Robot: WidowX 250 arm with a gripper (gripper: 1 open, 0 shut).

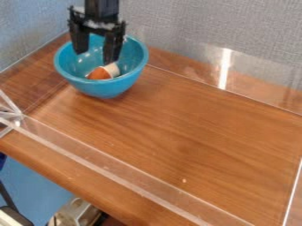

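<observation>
A blue bowl (112,86) stands at the back left of the wooden table. Inside it lie an orange object (98,73) and a pale object (111,69) beside it. My black gripper (98,42) is over the bowl's back part, open, with its fingers hanging above the contents.
The wooden tabletop (189,150) is bare to the right and front. A clear low barrier and a grey wall edge the back, and another wall runs along the left. Some hardware sits below the front left edge.
</observation>
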